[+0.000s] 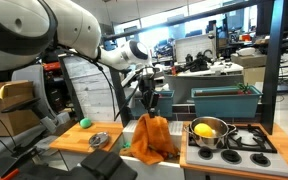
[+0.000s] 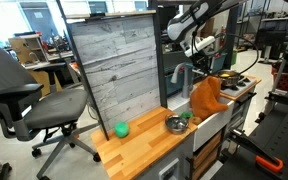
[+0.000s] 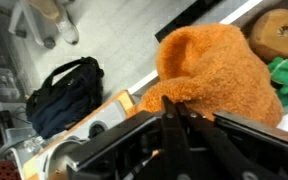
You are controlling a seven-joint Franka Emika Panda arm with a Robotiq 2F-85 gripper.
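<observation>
An orange cloth [image 1: 154, 140] hangs in folds over the white sink area, bunched at its top under my gripper [image 1: 152, 113]. The fingers are shut on the cloth's upper part. In the second exterior view the cloth [image 2: 207, 98] droops from the gripper beside the sink [image 2: 180, 157]. From the wrist, the cloth [image 3: 209, 75] spreads out beyond and beneath the dark fingers [image 3: 168, 105]. The exact pinch is partly hidden by the fingers.
A metal pot [image 1: 210, 139] holding a yellow item [image 1: 204, 130] stands right of the sink, on the stove [image 1: 242, 152] top. A metal bowl [image 2: 177, 124] and a green ball [image 2: 121, 129] rest on the wooden counter. A green toy [image 3: 287, 75] lies near the cloth.
</observation>
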